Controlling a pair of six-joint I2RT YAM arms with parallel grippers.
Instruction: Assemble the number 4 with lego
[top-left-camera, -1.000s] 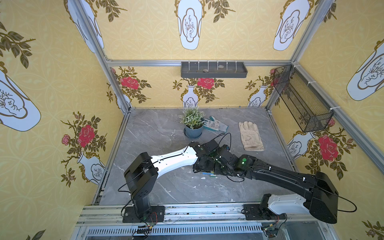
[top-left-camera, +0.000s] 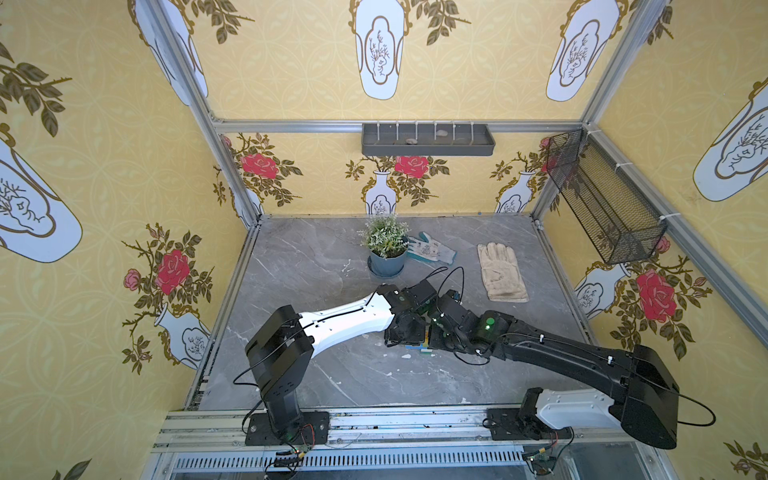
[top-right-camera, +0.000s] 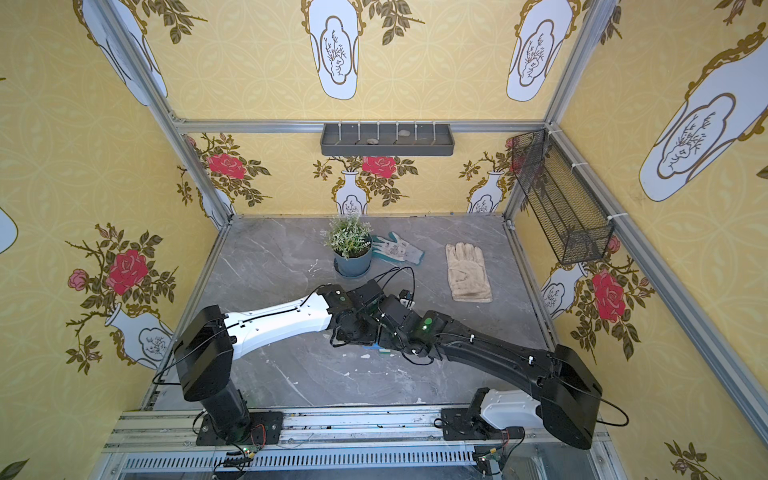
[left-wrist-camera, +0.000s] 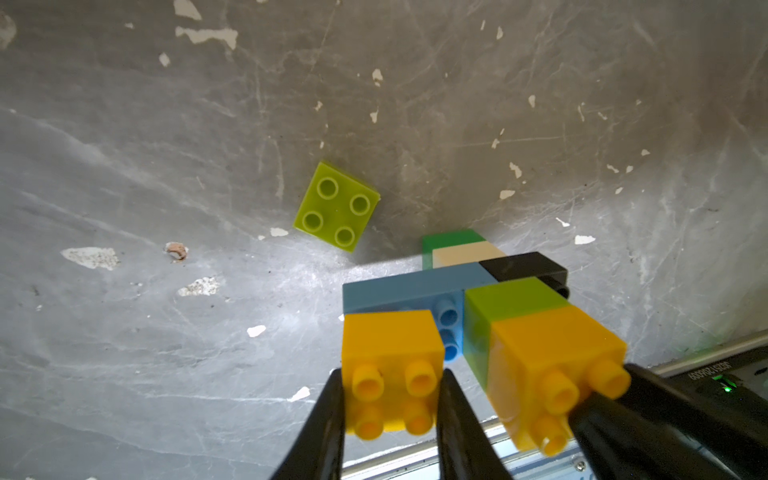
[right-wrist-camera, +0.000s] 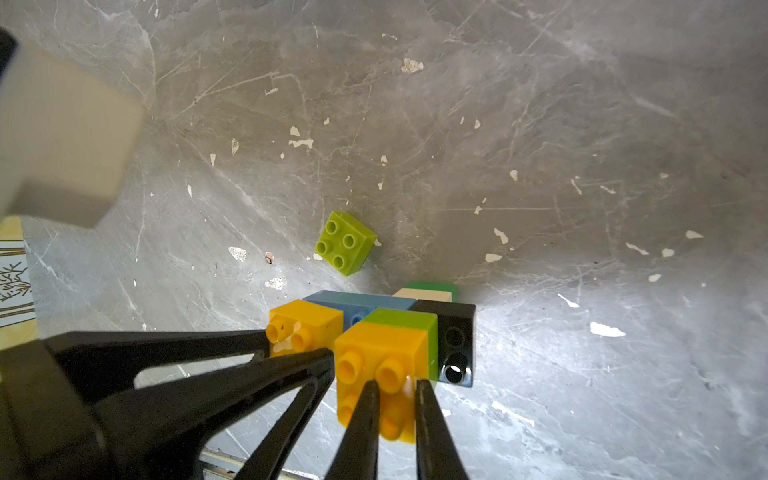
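Note:
In the left wrist view my left gripper is shut on a yellow brick (left-wrist-camera: 388, 344) at one end of a blue brick (left-wrist-camera: 408, 281). At the other end stand a black brick (left-wrist-camera: 528, 268) and a green brick (left-wrist-camera: 512, 296) with a yellow brick (left-wrist-camera: 560, 344) on it. In the right wrist view my right gripper is shut on that second yellow brick (right-wrist-camera: 384, 344). A dark green brick (left-wrist-camera: 452, 238) with a cream one (left-wrist-camera: 464, 253) sits behind. A loose olive brick (left-wrist-camera: 336, 206) lies apart. In both top views the grippers hide most of the bricks.
A potted plant (top-left-camera: 386, 248) stands behind the grippers, beside a grey-blue glove (top-left-camera: 432, 249); a cream glove (top-left-camera: 502, 273) lies to the right. A mesh basket (top-left-camera: 604, 200) hangs on the right wall. The table's left part (top-left-camera: 272, 264) is clear.
Both arms have shifted very slightly in the top left view; the grippers remain together over the bricks.

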